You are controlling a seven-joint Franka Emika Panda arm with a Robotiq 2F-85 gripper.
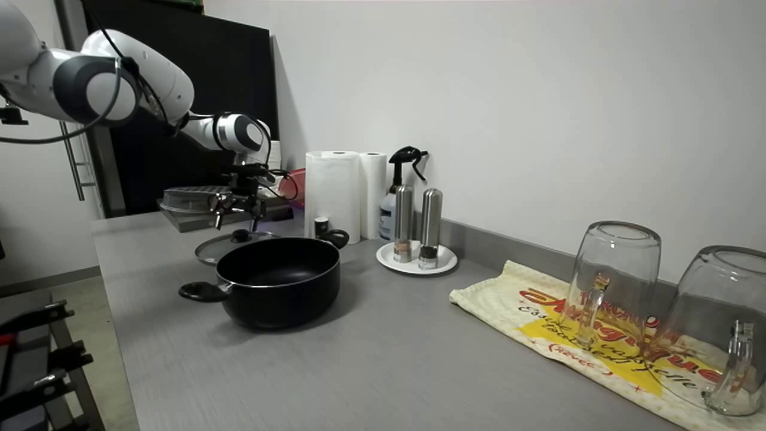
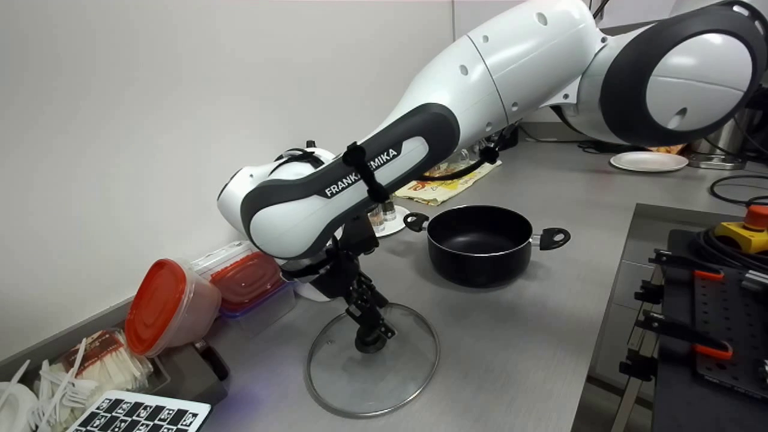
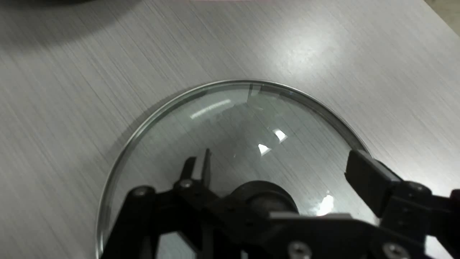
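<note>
A round glass lid (image 2: 403, 381) with a metal rim lies flat on the counter, its black knob (image 2: 369, 344) upward. Above it my gripper is open and pointing down. In the wrist view the two fingers (image 3: 366, 181) stand wide apart, and the knob (image 3: 265, 194) shows between them, partly covered by the gripper body. Exterior view 1 has the gripper (image 1: 237, 221) just over the lid (image 1: 212, 251), with nothing held. A black two-handled pot (image 1: 280, 298) sits uncovered and empty beside the lid.
Paper towel rolls (image 1: 332, 194) and a white plate (image 1: 391, 252) with two grinders line the wall. Plastic containers (image 2: 173, 306) crowd the other side of the lid. Glass mugs (image 1: 614, 287) rest upside down on a towel. The counter in front of the pot is clear.
</note>
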